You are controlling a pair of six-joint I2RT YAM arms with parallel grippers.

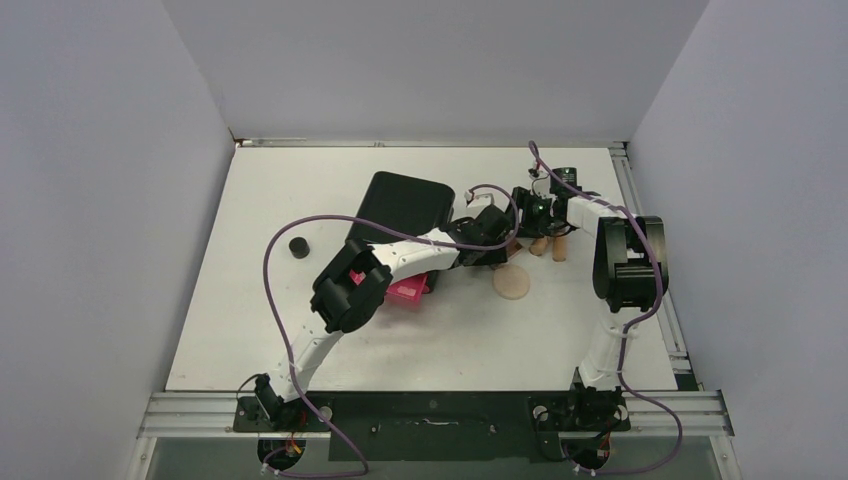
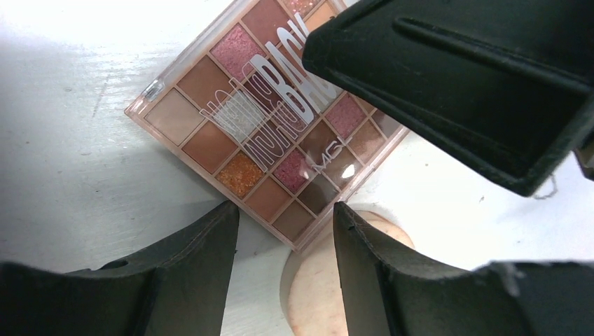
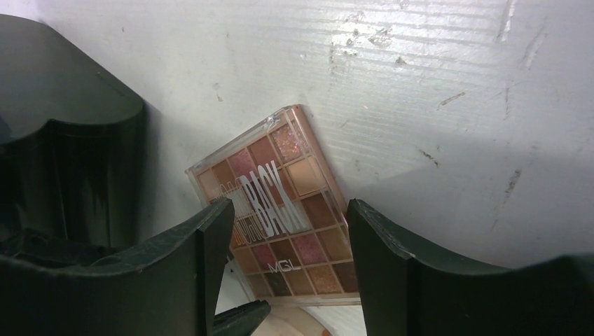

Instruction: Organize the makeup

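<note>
An eyeshadow palette (image 2: 266, 126) with a clear lid lies between my grippers, mostly hidden from above. My left gripper has its fingertips at one edge of the palette, apparently shut on it, beside a round beige disc (image 1: 511, 283). My right gripper is part open over the palette, one fingertip at its right side edge; the black body of a gripper also fills the upper right of the left wrist view.
A black case (image 1: 400, 200) and a pink container (image 1: 406, 292) lie under and behind the left arm. A small dark cylinder (image 1: 298, 247) stands at left. Small bottles of beige liquid makeup lie below the right gripper. The front table is clear.
</note>
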